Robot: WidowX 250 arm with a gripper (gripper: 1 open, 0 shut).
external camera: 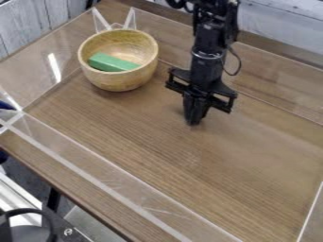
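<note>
The black robot gripper (195, 113) points down at the wooden table (177, 180), right of centre in the upper half, its tips at or just over the surface. Its fingertips look close together, with nothing visible between them, though they are dark and small. To its upper left sits a pale wooden bowl (120, 44) with a green block (111, 62) inside.
The front and right of the table are clear. Clear tape strips run along the left side, and black cables lie at the lower left corner. A white wall edge runs behind the table at the top right.
</note>
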